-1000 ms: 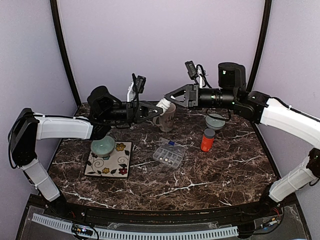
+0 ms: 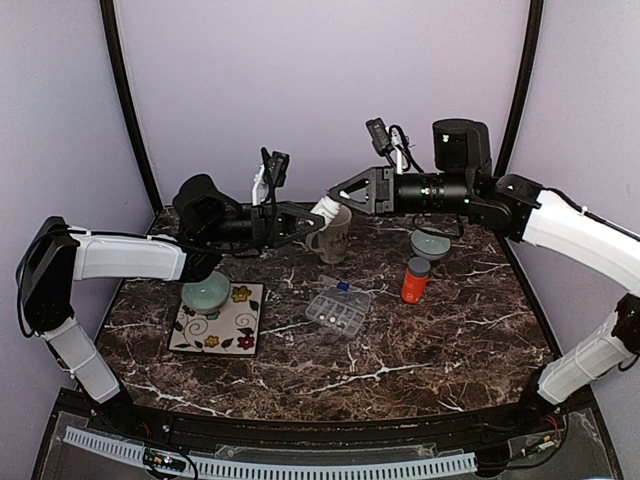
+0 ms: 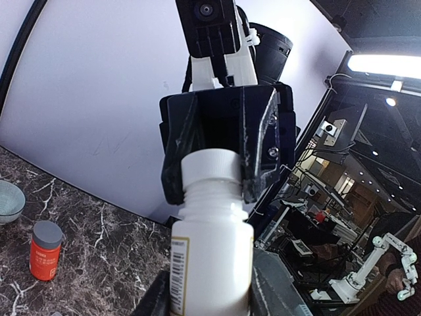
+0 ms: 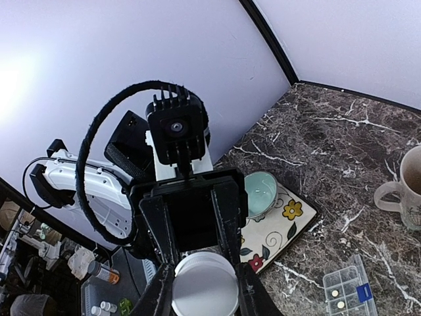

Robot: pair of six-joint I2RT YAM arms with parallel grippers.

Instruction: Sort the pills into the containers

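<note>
A white pill bottle [image 3: 212, 263] with a barcode label is held up between the two arms, well above the table. My left gripper [image 2: 312, 218] is shut on its body. The right gripper [image 2: 345, 195] is shut on the white ribbed cap [image 3: 210, 166], which still sits at the bottle's neck. In the right wrist view the top of the cap [image 4: 205, 293] faces the camera. On the table lies a clear pill organizer [image 2: 337, 312] with several compartments and a blue latch; a few pale pills [image 4: 340, 304] lie in it.
An orange bottle with grey lid [image 2: 415, 280] stands to the right of the organizer. Behind is a mug [image 2: 335, 245]. One bowl [image 2: 206, 292] rests on a flowered tile [image 2: 228, 343] at left, another bowl [image 2: 430, 244] at back right. The front table is clear.
The right arm has shifted very slightly at its wrist. Both grippers keep their hold on bottle and cap, and the table objects have not moved.
</note>
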